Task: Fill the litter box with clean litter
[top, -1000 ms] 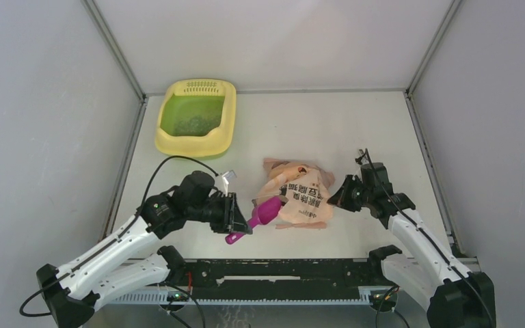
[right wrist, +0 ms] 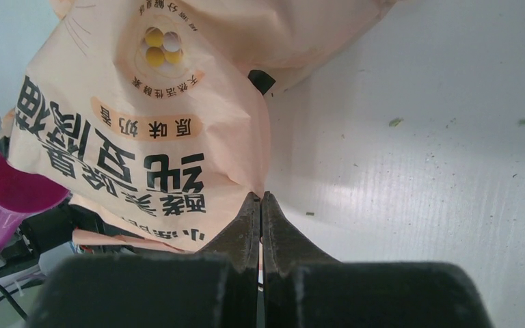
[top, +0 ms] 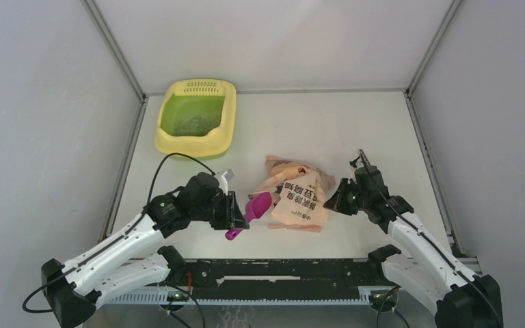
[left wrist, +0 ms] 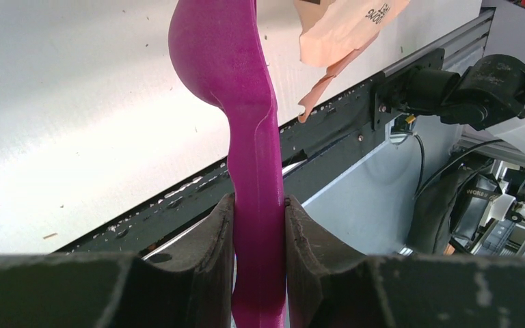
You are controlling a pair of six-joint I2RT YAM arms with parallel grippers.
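The yellow litter box [top: 223, 113] with a green floor stands at the back left, some grey material in it. My left gripper is shut on the handle of a magenta scoop [top: 258, 205], held beside the pink litter bag [top: 301, 198]. The bag lies crumpled mid-table; its opening is not clearly visible. My right gripper is shut at the bag's right edge; whether it pinches the paper cannot be told for certain. The scoop's bowl [right wrist: 20, 183] shows at the left of the right wrist view.
The white table [top: 355, 123] is clear at the back right, with small green bits scattered near the bag. Walls border the back and sides; a dark rail runs along the front edge.
The scoop has drawn back slightly leftward from the bag. The right gripper has shifted slightly toward the front, and the bag's printed flap has moved a little with it.
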